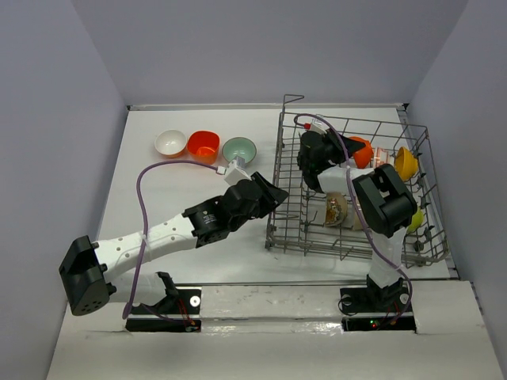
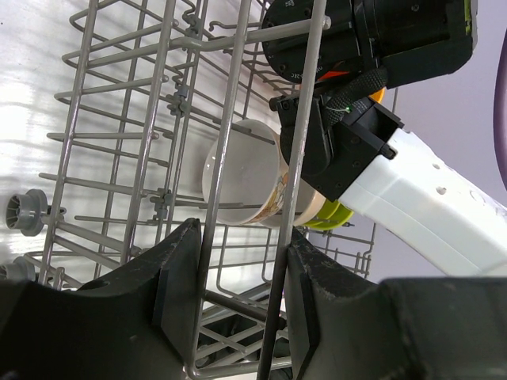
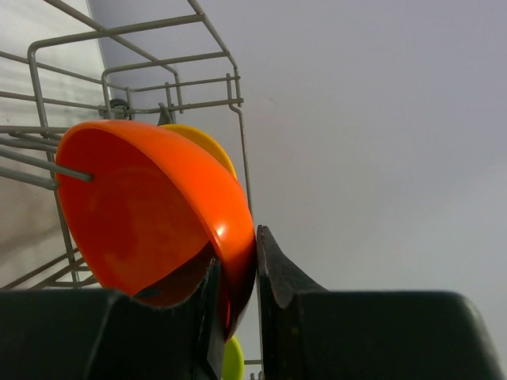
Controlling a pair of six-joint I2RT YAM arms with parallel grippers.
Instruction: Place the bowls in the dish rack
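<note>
The orange bowl point(image 3: 139, 210) stands on its side in the dish rack point(image 1: 273, 178). My right gripper has its fingers on both sides of the bowl's wall, one inside and one against the outside; whether they press on it cannot be told. In the top view the right arm partly covers this bowl. My left gripper is open at the rack's left side, its fingers apart near the rack wires. On the table at the back left are a white bowl point(image 1: 169, 143), a red-orange bowl point(image 1: 203, 146) and a green bowl point(image 1: 239, 150).
Other dishes stand in the rack: a yellow bowl point(image 1: 405, 164), a patterned bowl point(image 1: 336, 210) and a lime-green bowl point(image 1: 415, 220). Tall rack wires point(image 2: 222, 142) rise close to my left gripper. The table's left part point(image 1: 166, 198) is clear in front of the bowls.
</note>
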